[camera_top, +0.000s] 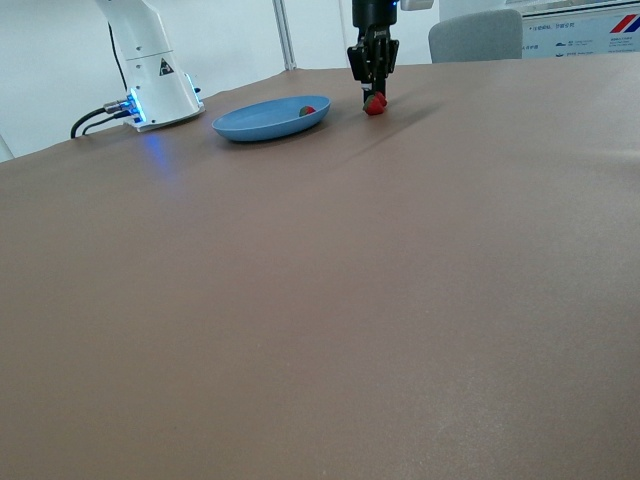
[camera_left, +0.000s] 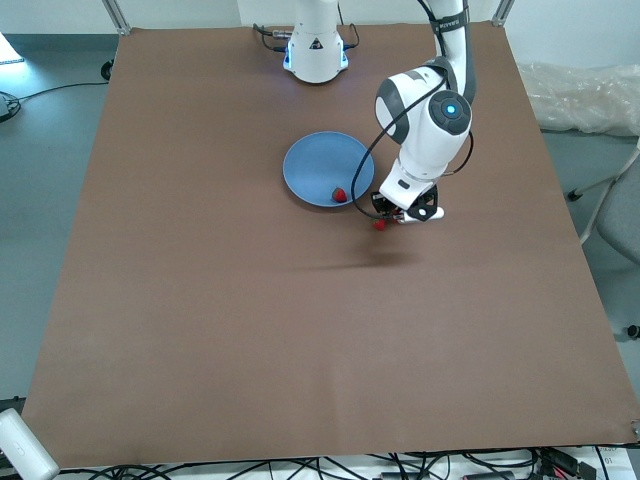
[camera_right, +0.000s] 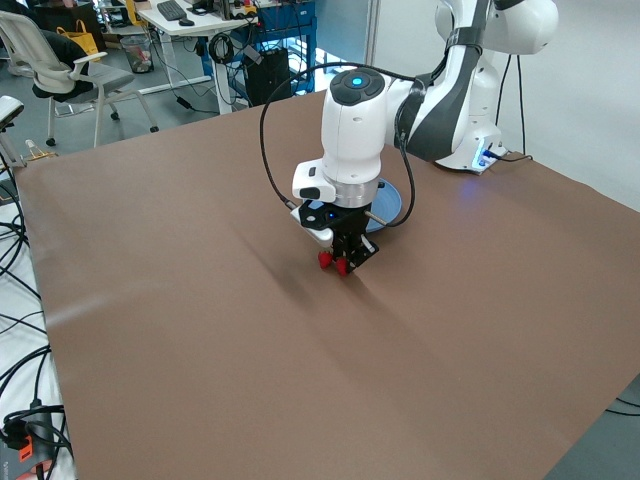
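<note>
A blue plate (camera_left: 315, 165) holds one strawberry (camera_left: 339, 195), also visible in the top view (camera_top: 307, 111). Just beside the plate, low over the brown table (camera_left: 300, 320), is my gripper (camera_top: 375, 85), its black fingers pointing down. Red strawberries (camera_right: 325, 259) are at its fingertips; whether the fingers grip them or only stand by them is unclear, and how far the fingers stand apart is largely hidden by the arm and the fruit.
The white robot base (camera_left: 315, 55) with its cables stands at the back of the table. The rest of the tabletop is bare. A grey chair (camera_left: 623, 210) is beside the table's edge.
</note>
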